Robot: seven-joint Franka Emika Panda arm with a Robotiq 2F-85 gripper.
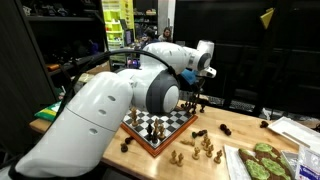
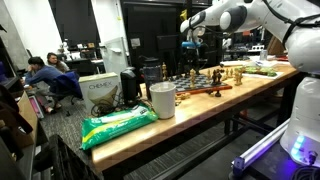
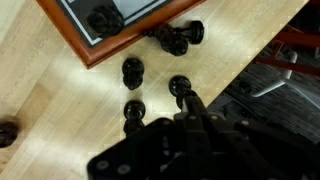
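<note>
The chessboard (image 1: 150,136) has a reddish-brown border and carries several pieces; one corner of the board (image 3: 105,52) shows in the wrist view. My gripper points down over the wooden table beside that corner. It is shut, and nothing shows between its fingers. Right by the fingertips is a black chess piece (image 3: 180,86), whose lower part is partly covered. Two more black pieces, a black pawn (image 3: 133,70) and another black piece (image 3: 134,112), stand to the left. Against the board's border lies a dark cluster of pieces (image 3: 178,36).
Several light pieces (image 1: 206,148) stand on the table in front of the board. A white tray (image 1: 294,132) and a green-patterned board (image 1: 262,162) lie to the right. In the wrist view, the table edge (image 3: 252,58) runs close to the gripper's right.
</note>
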